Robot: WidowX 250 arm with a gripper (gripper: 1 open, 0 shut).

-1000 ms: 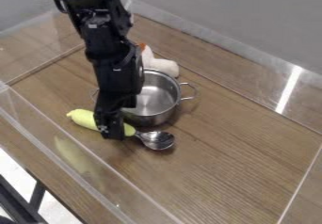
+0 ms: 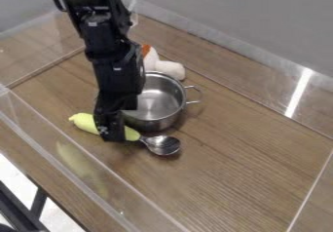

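My black gripper (image 2: 113,127) is lowered at the near left side of a metal pot (image 2: 162,102), over a pale yellow elongated object (image 2: 86,123) lying on the wooden counter (image 2: 240,168). A metal spoon (image 2: 163,145) lies just right of it, in front of the pot, its handle partly hidden by the gripper. Whether the fingers are open or shut on anything is unclear.
A white object with an orange part (image 2: 169,68) sits behind the pot. A wall runs along the back. The counter's right side is clear; its front left edge drops away.
My arm and the pot have shifted very slightly to the left; the spoon and yellow object look unmoved.
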